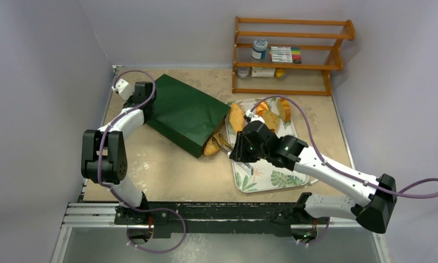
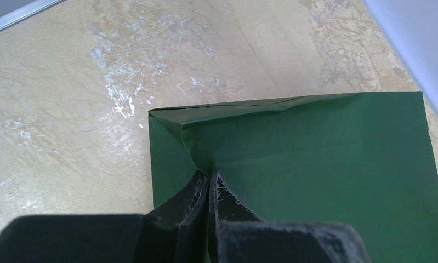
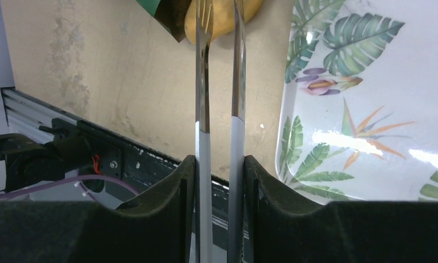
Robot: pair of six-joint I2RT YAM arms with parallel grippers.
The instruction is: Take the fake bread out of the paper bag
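The dark green paper bag (image 1: 181,112) lies on the table, its mouth facing right. My left gripper is shut at its closed-end corner, pressed into the creased paper. At the mouth, a bread loaf (image 1: 211,147) sticks out, seen also as a yellow shape (image 3: 222,19) in the right wrist view. My right gripper (image 1: 222,141) holds long metal tongs part open over that loaf; whether they touch it is unclear. More bread pieces, including a loaf (image 1: 235,115) and slices (image 1: 270,118), lie on the tray.
The patterned tray (image 1: 268,174) fills the right of the table. A wooden rack (image 1: 282,90) with jars and markers stands at the back. The front left of the table is bare. Walls border the sides.
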